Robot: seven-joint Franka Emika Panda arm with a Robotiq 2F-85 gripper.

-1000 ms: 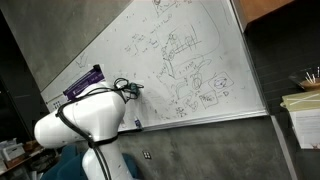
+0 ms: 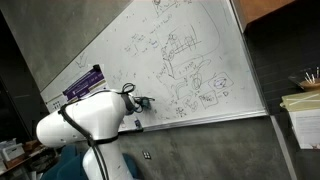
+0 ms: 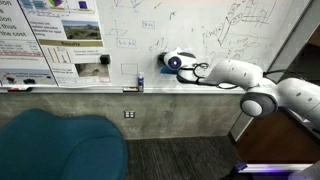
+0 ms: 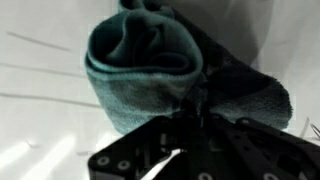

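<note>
Bunched dark teal cloth [image 4: 145, 60] fills the middle of the wrist view, with my gripper shut on it. The cloth is rolled on one side and spreads in a flap to the right. Behind it is the whiteboard [image 2: 185, 70], covered in dark marker drawings. In exterior view 1 the gripper [image 2: 142, 102] is small and close to the board's lower left part. From exterior view 2 the gripper [image 3: 165, 60] is at the board, right of the posters; contact between cloth and board is hard to tell.
Posters [image 3: 75, 60] hang on the board's left part. Along its lower edge runs a ledge [image 3: 200, 89], where a small bottle [image 3: 140, 84] stands. A blue chair [image 3: 65, 140] is below. Papers and a pencil holder [image 2: 305, 90] are at far right.
Over the last second the gripper and cloth have shifted slightly right and down along the board in exterior view 1.
</note>
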